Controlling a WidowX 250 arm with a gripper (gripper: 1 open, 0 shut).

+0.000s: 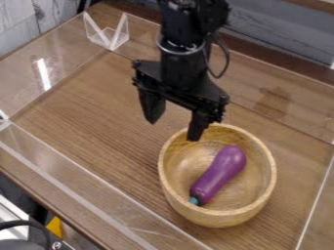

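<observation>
My black gripper [178, 115] hangs over the wooden table, above and behind a tan bowl, with its fingers spread open and nothing seen between them. The bowl [179, 172] sits at the lower right. Inside it lies a purple eggplant [220, 171] with a teal tip pointing toward the front left.
The wooden table [78, 127] is clear on the left and at the back right. A clear plastic object [111, 31] stands at the back left. A dark cable lies at the front left corner. Table edges run along the back and left.
</observation>
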